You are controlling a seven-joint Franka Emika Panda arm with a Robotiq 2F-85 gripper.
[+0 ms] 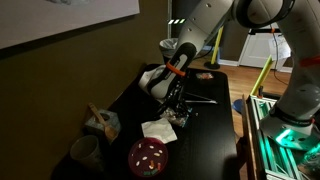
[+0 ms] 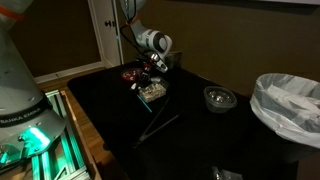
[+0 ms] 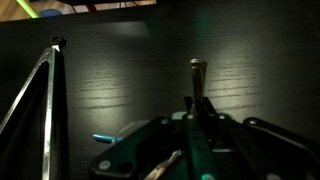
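Observation:
In the wrist view my gripper is shut on a slim metal handle [image 3: 198, 75], which sticks out past the fingers. The utensil's other end is hidden. Behind the fingers, part of a clear container [image 3: 130, 129] shows, with a blue stick-like piece [image 3: 104, 138] beside it. Exterior view 2 has a small container with pale contents [image 2: 152, 90] just below my gripper [image 2: 147, 71]. In exterior view 1 the gripper [image 1: 172, 102] is dark and hard to make out over the same spot.
Metal tongs [image 2: 155, 126] lie open on the black table. A red dish [image 1: 148, 157] holds small pieces, near a white cloth or paper [image 1: 159, 130]. A clear bowl [image 2: 220, 98] and a bag-lined bin [image 2: 287, 103] stand to the right in exterior view 2.

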